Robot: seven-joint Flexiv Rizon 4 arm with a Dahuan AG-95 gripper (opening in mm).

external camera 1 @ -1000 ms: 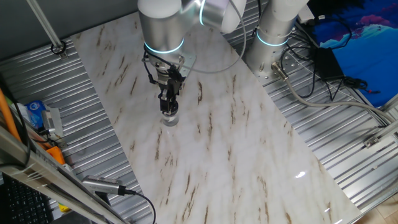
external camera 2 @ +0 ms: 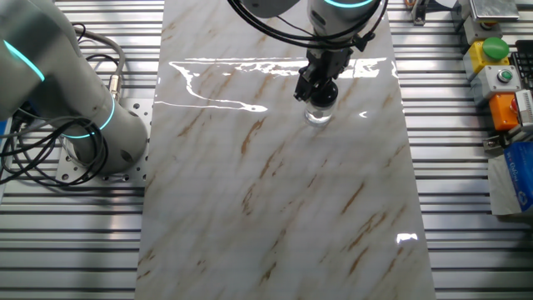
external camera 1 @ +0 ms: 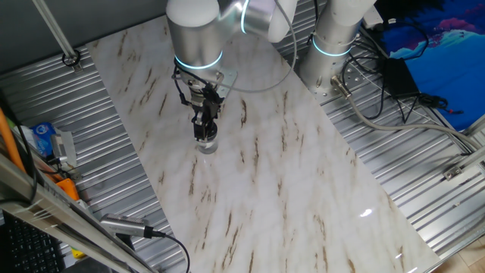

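Note:
A small clear container with a dark top stands on the marble-patterned board, towards the far end in exterior view 2. My gripper comes down from above, its black fingers right at the container's dark top. In exterior view 1 the gripper covers much of that top, and the clear lower part of the container shows just beneath it. Whether the fingers are closed round the container or only beside it cannot be told.
The marble-patterned board is otherwise bare, with wide free room. Ribbed metal tabletop borders it. Push-button boxes and a blue packet lie beyond the board's right side in exterior view 2. Loose cables lie round the arm's base.
In exterior view 1 the arm and gripper have shifted very slightly left. The clear container appears to stay in the same place.

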